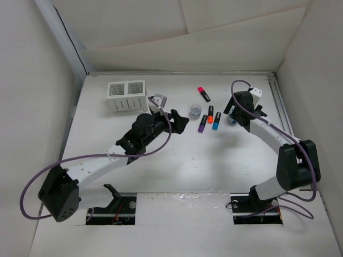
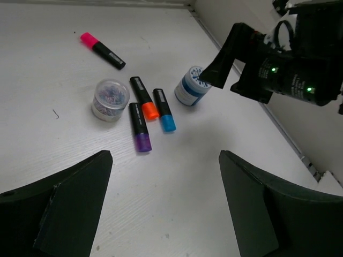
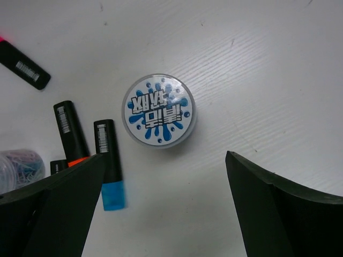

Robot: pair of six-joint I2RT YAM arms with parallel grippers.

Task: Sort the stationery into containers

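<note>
Four markers lie on the white table: pink (image 1: 203, 94), orange (image 1: 210, 115), purple (image 1: 202, 123) and blue (image 1: 216, 121). A clear jar (image 2: 110, 99) of small coloured items stands beside them. A round blue-labelled container (image 3: 158, 110) stands to their right, below my open right gripper, which partly hides it from above. My left gripper is open with nothing between its fingers, left of the markers and jar in the top view (image 1: 177, 120).
A white holder (image 1: 126, 96) with two slatted compartments stands at the back left. The table's front middle is clear. Walls border the workspace on both sides and behind.
</note>
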